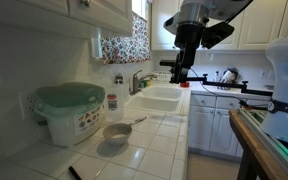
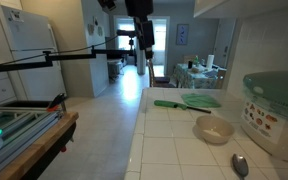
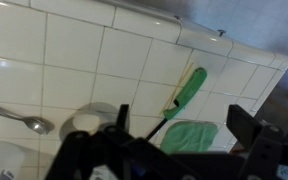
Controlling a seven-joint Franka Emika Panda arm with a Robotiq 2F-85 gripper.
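My gripper is open above the counter, its two black fingers spread with nothing held between them. In the wrist view, a green grill lighter with a thin black nozzle [image 3: 190, 92] and a green cloth [image 3: 192, 136] lie below and between the fingers. A small bowl [image 3: 92, 116] is partly covered by the left finger. Farther left rests a metal spoon [image 3: 29, 122]. From the second exterior view, the gripper [image 2: 141, 50] hangs well above the counter, apart from the bowl [image 2: 214, 128], the spoon [image 2: 241, 165] and the cloth [image 2: 200, 100].
A white basket [image 1: 76, 122] with a green tub on top stands against the wall. Beyond it are a bottle [image 1: 112, 102] and the sink [image 1: 159, 98]. The tiled counter's front strip [image 2: 164, 155] is clear. Cabinets [image 1: 109, 12] hang overhead.
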